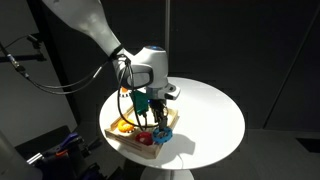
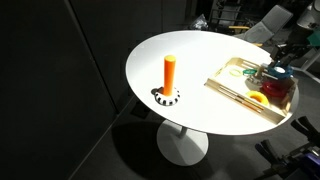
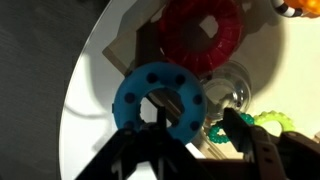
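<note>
A blue ring with dark dots [image 3: 128, 97] fills the middle of the wrist view, below my gripper. My gripper is part open: one finger reaches over the ring's hole, the other stands outside its right side. No firm grip on the ring shows. In exterior view 1 the ring [image 1: 163, 135] lies at the near right corner of the shallow wooden box [image 1: 118, 139], under my gripper [image 1: 160, 121]. Whether it rests on the box rim is hard to tell. Exterior view 2 shows the ring [image 2: 283, 72] at the box's far end.
In the box lie a red ring [image 3: 177, 45], a clear round piece [image 3: 238, 82], a green ring [image 3: 278, 118] and a yellow ring [image 2: 259, 98]. An orange post [image 2: 169, 75] on a base stands apart on the white table [image 2: 220, 45]. Much of the tabletop is clear.
</note>
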